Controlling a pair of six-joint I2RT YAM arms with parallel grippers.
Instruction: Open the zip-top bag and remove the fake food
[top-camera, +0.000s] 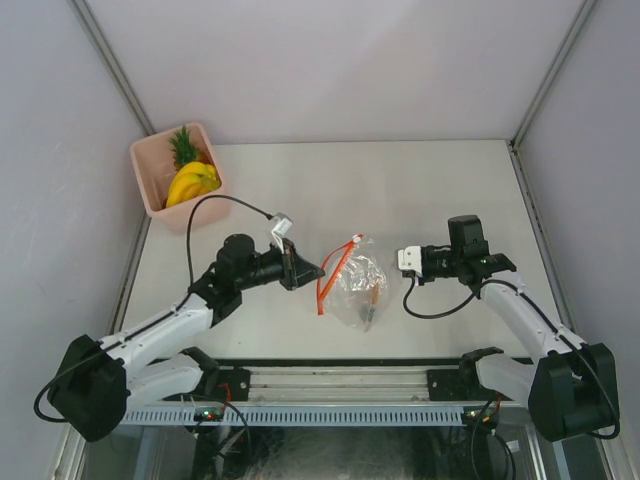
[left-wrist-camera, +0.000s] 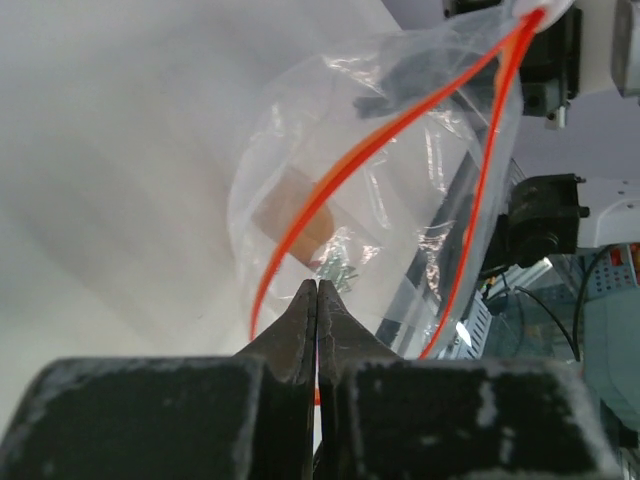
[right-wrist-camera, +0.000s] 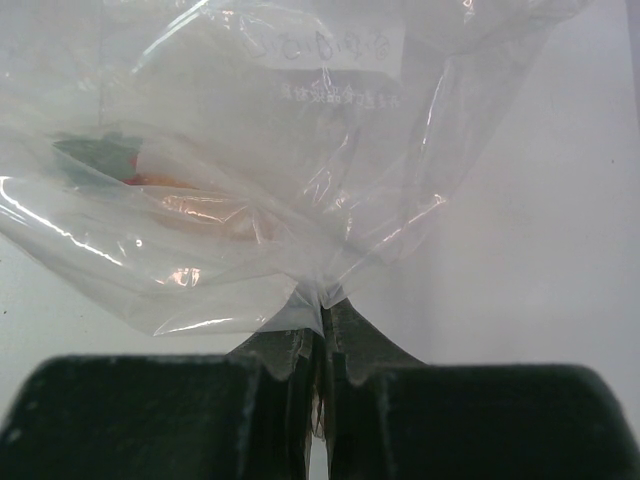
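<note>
The clear zip-top bag (top-camera: 355, 295) with an orange seal (left-wrist-camera: 365, 150) lies mid-table, its opening toward my left gripper. An orange-and-green food item (right-wrist-camera: 200, 215) shows inside. My left gripper (top-camera: 318, 272) is shut at the bag's orange edge, nothing visible between its fingertips. My right gripper is shut at the bag's far side, with the crumpled plastic gathered at its fingertips; whether the plastic is pinched between them is hard to tell.
A pink bin (top-camera: 150, 175) holding bananas (top-camera: 192, 183) and a pineapple (top-camera: 183, 148) stands at the back left. The back and right of the table (top-camera: 300, 180) are otherwise clear.
</note>
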